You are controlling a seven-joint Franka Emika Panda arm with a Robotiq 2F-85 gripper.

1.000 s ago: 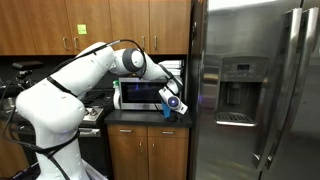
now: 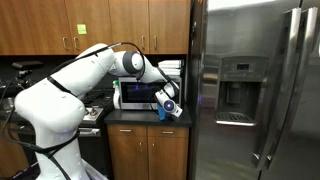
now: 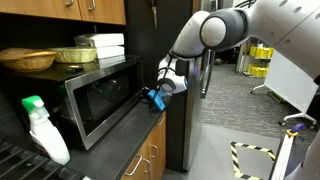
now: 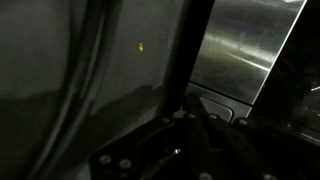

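Note:
My gripper (image 2: 177, 112) is low over the counter by the microwave's right side, and it looks shut with nothing visible between its fingers. Exterior view 2 shows the gripper (image 3: 154, 99) near the far end of the countertop. A blue part or object (image 2: 161, 114) shows right beside it; I cannot tell whether it belongs to the arm. In the dark wrist view, the gripper's black body fills the lower middle, and its fingertips are hard to make out.
A microwave (image 3: 105, 102) stands on the dark counter (image 3: 98, 160), with baskets (image 3: 92, 53) on top. A white bottle with a green cap (image 3: 45, 130) is nearer. The steel fridge (image 2: 238, 70) bounds the right side. Part of the near counter is clear.
The wrist and gripper have shifted slightly down and left in exterior view 1. Nothing else has visibly moved.

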